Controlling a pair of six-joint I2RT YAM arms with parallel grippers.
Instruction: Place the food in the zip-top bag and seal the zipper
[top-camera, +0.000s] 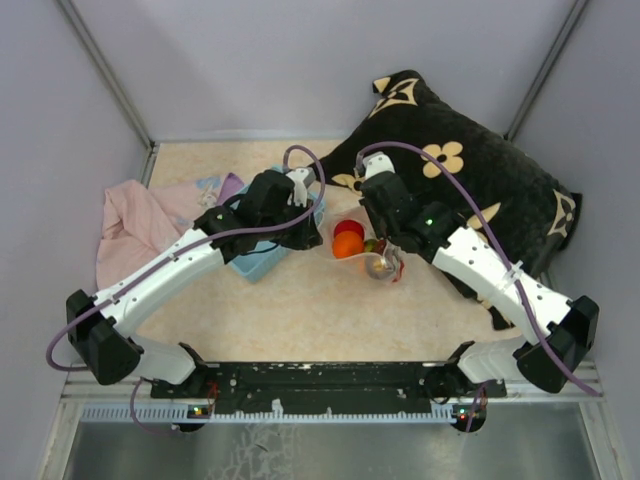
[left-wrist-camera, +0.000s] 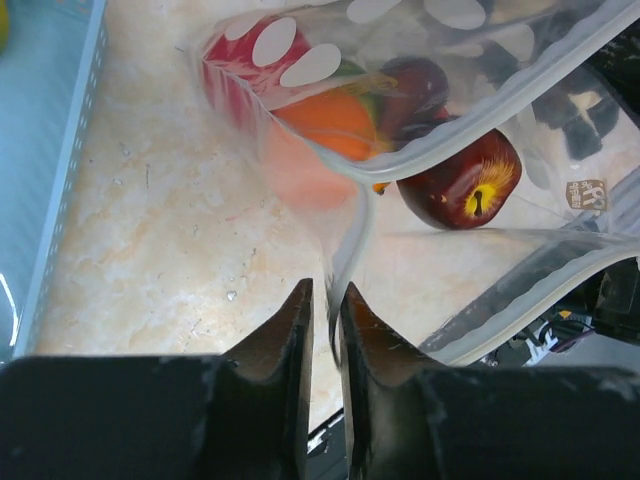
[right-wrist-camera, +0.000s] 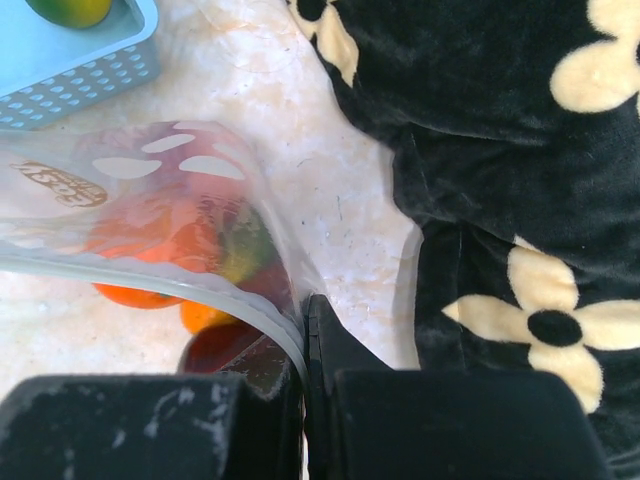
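Observation:
Between my two grippers hangs the clear zip top bag (top-camera: 342, 259), its mouth gaping in both wrist views. Inside it lie an orange (top-camera: 347, 244), a red piece of food (top-camera: 349, 227) and a dark red apple; the right wrist view also shows something green (right-wrist-camera: 240, 245) through the plastic. My left gripper is part open, a narrow gap between its fingertips, with the bag's edge in that gap along the right-hand finger. At the opposite side of the mouth, my right gripper is shut on the bag's rim.
A light blue basket (top-camera: 258, 265) stands left of the bag, partly under my left arm, with a green-yellow fruit (right-wrist-camera: 70, 8) in it. Pink cloth (top-camera: 145, 230) lies farther left. A large black flowered cushion (top-camera: 450, 170) fills the right back. The front tabletop is clear.

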